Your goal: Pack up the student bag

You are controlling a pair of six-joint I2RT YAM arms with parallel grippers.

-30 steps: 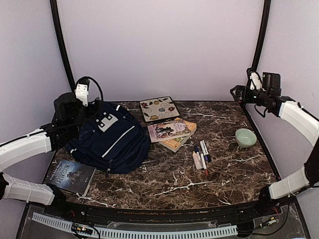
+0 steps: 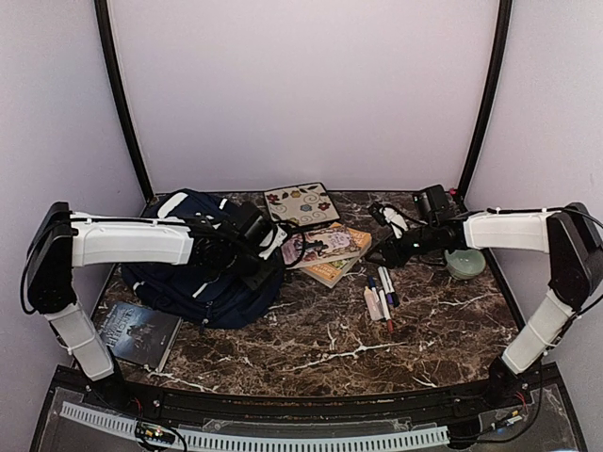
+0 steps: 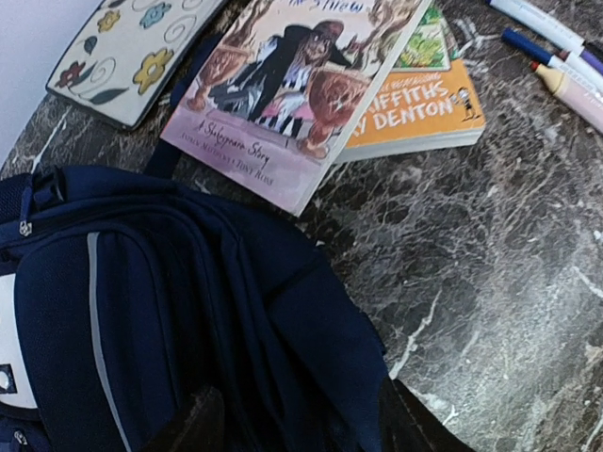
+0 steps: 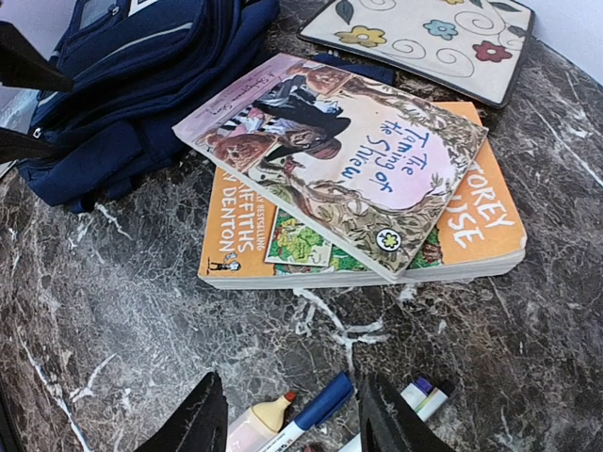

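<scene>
A navy backpack [image 2: 188,292] lies at left; my left gripper hangs over its right side, fingers apart, nothing visible between them. In the middle, a pink Shrew book [image 4: 330,160] rests across an orange book [image 4: 236,245], with a flowered case [image 2: 300,205] behind. Several pens and markers [image 4: 320,410] lie in front of the books. My right gripper is above them, part open with nothing held. A dark hardback book [image 2: 132,334] lies at front left.
A green bowl [image 2: 464,266] stands at the right edge, under the right arm. Bare marble [image 2: 339,348] spans the front middle. Walls enclose the sides and back.
Both arms have swung inward and down: the left gripper rightward over the bag's right side, the right gripper leftward toward the books and pens. The objects look unmoved.
</scene>
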